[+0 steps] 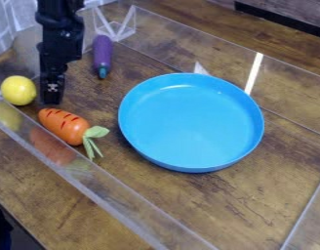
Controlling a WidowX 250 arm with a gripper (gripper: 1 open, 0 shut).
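My black gripper [51,76] reaches down from the top left, open, its fingers low just right of a yellow lemon [19,90]. An orange toy carrot [65,124] with green leaves lies below them. A purple eggplant-like toy [102,57] lies to the right of the gripper. A large blue plate [190,120] fills the middle right.
Clear plastic walls border the wooden work surface [215,200] on the left and around it. Bare wood lies below and right of the plate.
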